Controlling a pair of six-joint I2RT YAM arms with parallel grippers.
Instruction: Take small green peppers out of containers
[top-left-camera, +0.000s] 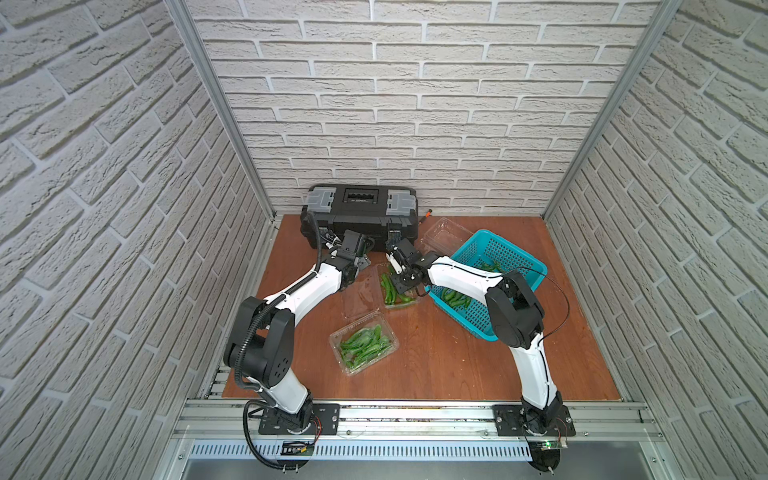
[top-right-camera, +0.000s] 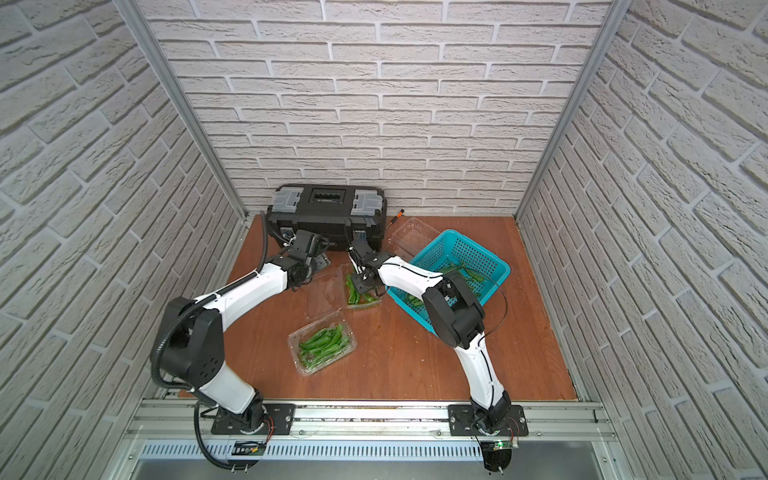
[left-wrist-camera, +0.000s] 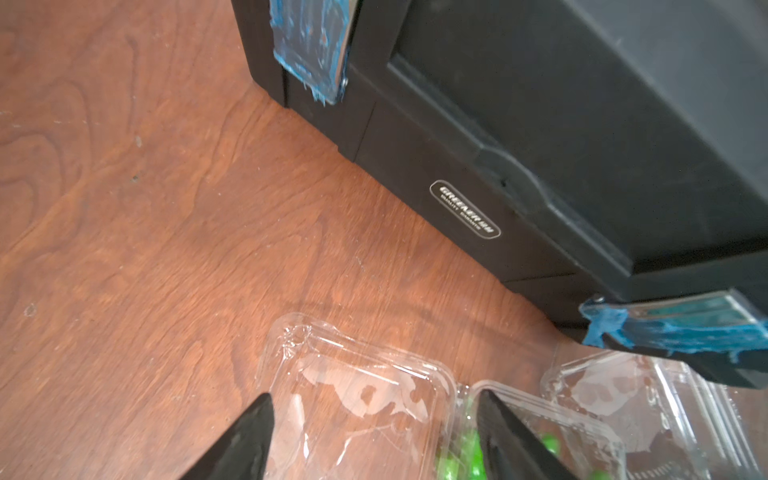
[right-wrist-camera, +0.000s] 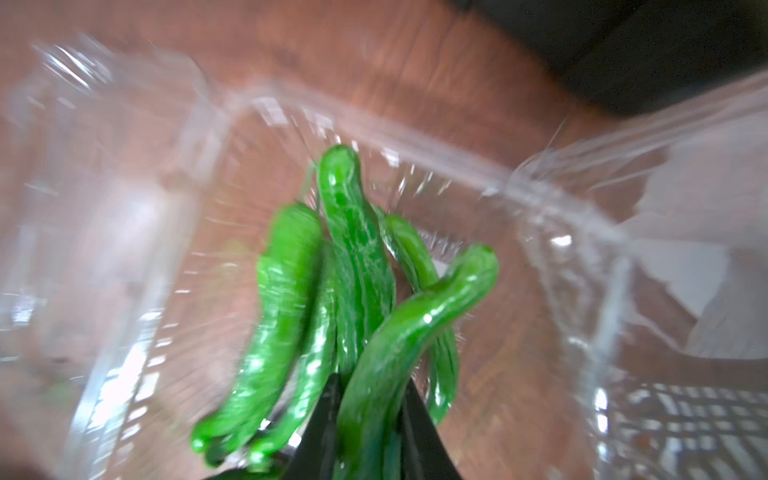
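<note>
Several small green peppers (right-wrist-camera: 280, 296) lie in a clear plastic container (right-wrist-camera: 192, 320) in the right wrist view. Between the fingers of my right gripper is one curved green pepper (right-wrist-camera: 432, 300), gripped on both sides, its free end pointing up and right over the others. My left gripper stands open and empty above the container's clear lid (left-wrist-camera: 360, 392). A second clear container (top-left-camera: 390, 332), with green peppers (top-left-camera: 365, 347) in it, rests nearer the front. The turquoise basket (top-left-camera: 483, 324) on the right holds some peppers (top-left-camera: 456, 298).
A black toolbox (top-left-camera: 360, 217) stands at the back, close to both grippers. Another empty clear container (top-left-camera: 446, 235) lies between it and the basket. Bare table (top-left-camera: 432, 352) shows in front, between the front container and the basket.
</note>
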